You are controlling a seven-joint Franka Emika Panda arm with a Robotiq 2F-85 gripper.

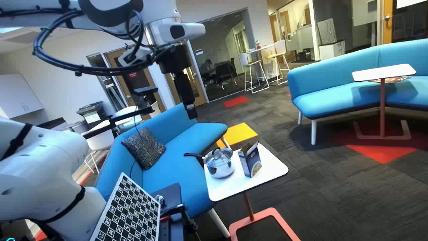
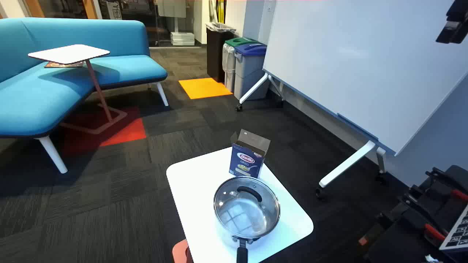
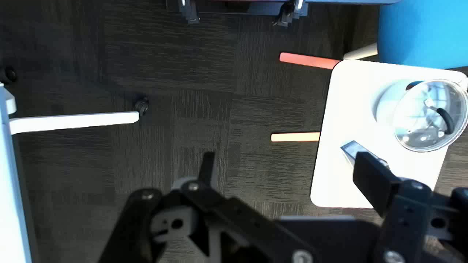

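Observation:
A pot with a clear glass lid (image 1: 217, 162) stands on a small white table (image 2: 193, 193); its dark handle points toward the blue couch in exterior view 1. Beside it is an upright blue Barilla pasta box (image 2: 248, 157), whose top flaps look raised. From above, in the wrist view, the lid (image 3: 432, 116) shows fully, while one finger partly covers the box (image 3: 357, 149). My gripper is open, its fingers wide apart with only floor and the table's edge visible between them. It hangs well above the table, touching neither pot nor box.
A blue couch (image 1: 176, 160) with a grey cushion (image 1: 144, 148) adjoins the table. A whiteboard (image 2: 351, 57) on wheeled legs stands across the floor. The checkered board (image 1: 130, 211) sits near the robot's base. Bare white tabletop surrounds the pot and box.

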